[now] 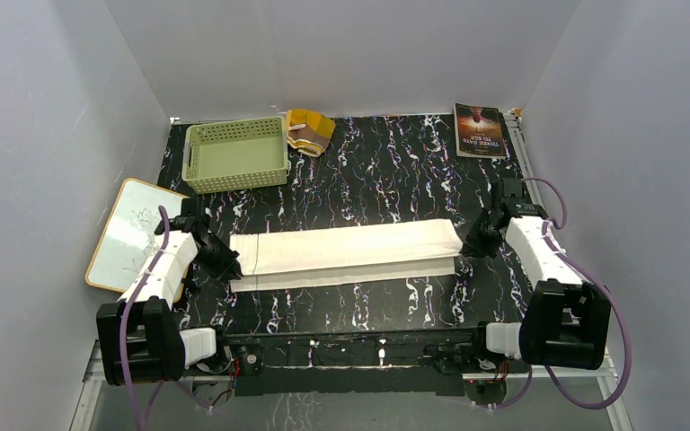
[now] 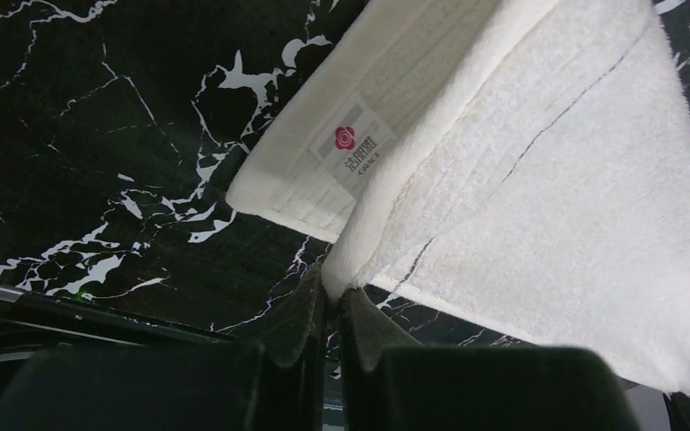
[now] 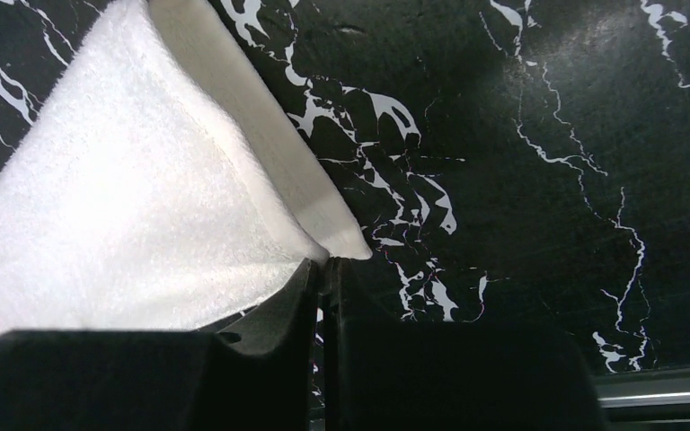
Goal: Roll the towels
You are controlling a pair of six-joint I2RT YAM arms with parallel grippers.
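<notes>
A white towel (image 1: 344, 241) lies stretched across the black marbled table, its upper layer folded lengthwise over a lower strip that shows along the front. My left gripper (image 1: 235, 269) is shut on the fold's left end; in the left wrist view a label (image 2: 350, 144) shows on the lower layer beside it. At the opposite end, my right gripper (image 1: 469, 251) is shut at the fold's corner, where the towel edge meets the fingertips (image 3: 310, 274).
A green basket (image 1: 234, 153) and a yellow-brown cloth (image 1: 308, 130) are at the back. A book (image 1: 479, 130) lies back right, a whiteboard (image 1: 130, 233) at left. The table's middle behind the towel is clear.
</notes>
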